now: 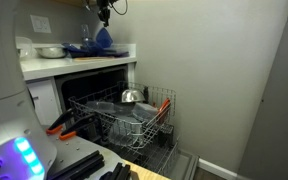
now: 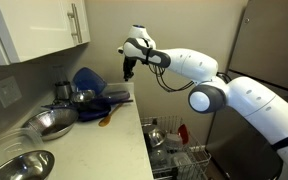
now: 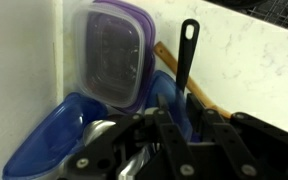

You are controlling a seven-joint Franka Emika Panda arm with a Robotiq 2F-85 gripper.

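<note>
High over the counter's far end, my gripper (image 1: 105,17) shows small and dark in exterior view 1. In exterior view 2 the gripper (image 2: 127,74) points down, just right of the blue container (image 2: 88,80). Its fingers look nearly closed in the wrist view, and what lies between them cannot be made out. A black handle (image 3: 187,45) extends ahead of the fingertips, crossing a wooden utensil (image 3: 166,58); whether it is gripped or lies below is unclear. Something blue (image 3: 167,88) shows beside the handle's near end. A clear container (image 3: 112,50) with a blue-purple rim sits to the left.
Metal bowls (image 2: 52,122) and other dishes crowd the wall side of the counter (image 2: 96,158); its front part is bare. Below stands an open dishwasher rack (image 1: 159,110) holding a metal bowl (image 1: 132,96) and several other items. A cabinet (image 2: 34,30) overhangs the left side.
</note>
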